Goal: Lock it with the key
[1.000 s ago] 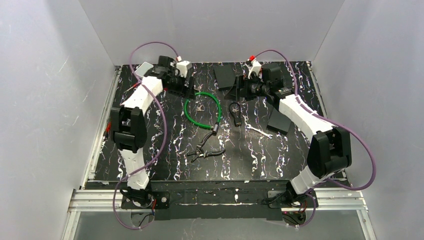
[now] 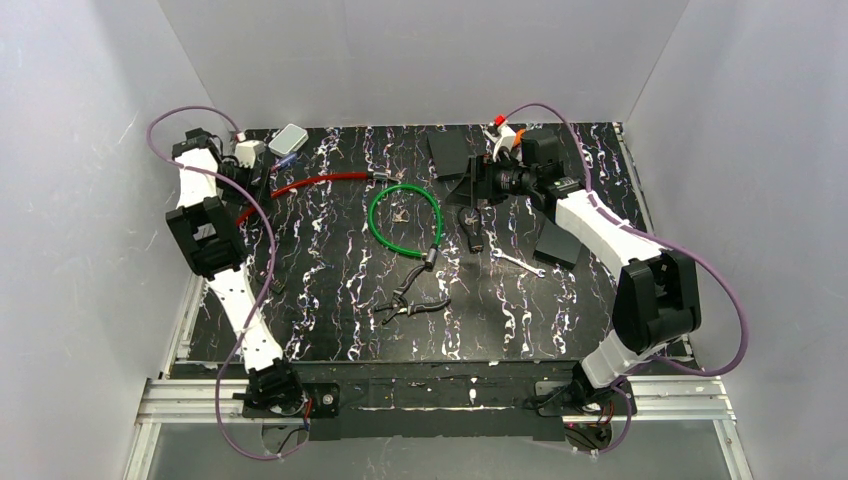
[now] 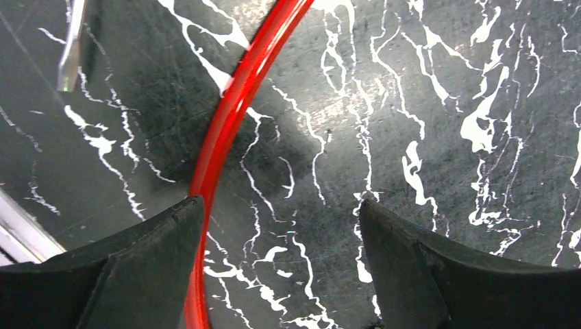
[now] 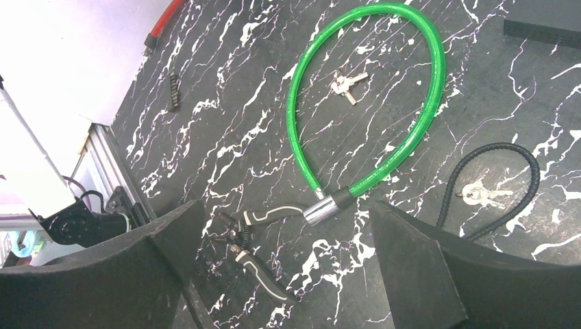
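The red cable lock [image 2: 330, 178] lies as an open curve at the table's left, a metal end showing. In the left wrist view my left gripper hangs over its red cable [image 3: 236, 103], open, holding nothing. My right gripper is also open and empty, above the table right of the middle. The green cable lock [image 4: 438, 75] forms a loop meeting at its silver lock body [image 4: 320, 210]. A bunch of keys [image 4: 344, 85] lies inside that loop. Other keys [image 4: 481, 193] lie within the curve of the small black cable lock [image 4: 531, 175].
Pliers [image 2: 412, 306] lie near the front middle and a wrench [image 2: 518, 263] to their right. Dark flat boxes [image 2: 448, 153] stand at the back and right. A white box [image 2: 289, 139] is at the back left. Bare table surrounds the front right.
My left arm has swung left, from near the green loop to over the red cable at the left edge, uncovering the red lock's metal end. My right arm has barely moved.
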